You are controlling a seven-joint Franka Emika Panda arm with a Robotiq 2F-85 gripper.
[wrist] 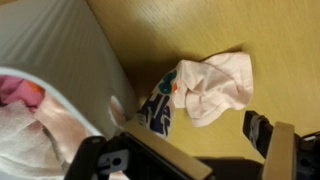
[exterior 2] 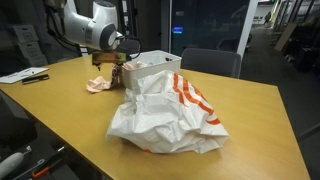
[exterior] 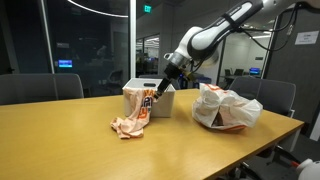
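Note:
A pale pink cloth (exterior: 132, 124) hangs down the side of a white bin (exterior: 167, 104) and spreads onto the table. In the wrist view the flat part of the cloth (wrist: 217, 88) lies on the wood, with a dark, colourful patterned patch (wrist: 158, 108) running toward the bin wall (wrist: 75, 45). My gripper stands open above this spot, its fingers wide apart with nothing held. One finger is close to the bin's rim. More pink and white cloth (wrist: 30, 125) shows inside the bin.
A crumpled white bag with orange stripes (exterior 2: 170, 112) lies on the table near the bin. The rest of the wooden table (exterior: 60, 140) is largely bare. Chairs (exterior: 28, 89) stand along its far side.

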